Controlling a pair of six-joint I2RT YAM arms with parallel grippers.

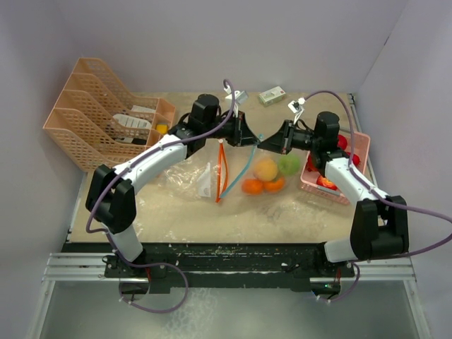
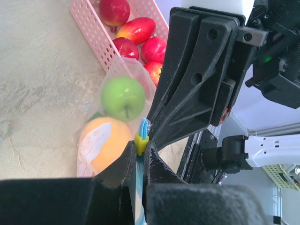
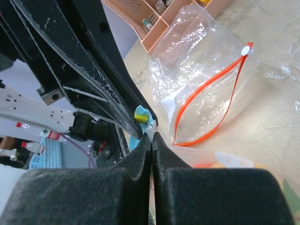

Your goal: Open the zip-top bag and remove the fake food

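A clear zip bag with fake food (image 1: pixel 265 169) (green apple (image 2: pixel 123 97), peach-coloured piece (image 2: pixel 104 143), orange pieces (image 1: pixel 273 185)) hangs between my grippers at table centre. My left gripper is shut on the bag's blue zip top with its yellow slider (image 2: pixel 141 143). My right gripper is shut at the same top edge, tips nearly touching the left's; clear plastic shows at its tips. An empty bag with red zip (image 3: pixel 197 93) lies beside them.
A pink basket of fake fruit (image 1: pixel 309 182) stands at the right, a tan divided organiser (image 1: pixel 92 113) at the back left, a small pale box (image 1: pixel 272 95) at the back. The table's front is clear.
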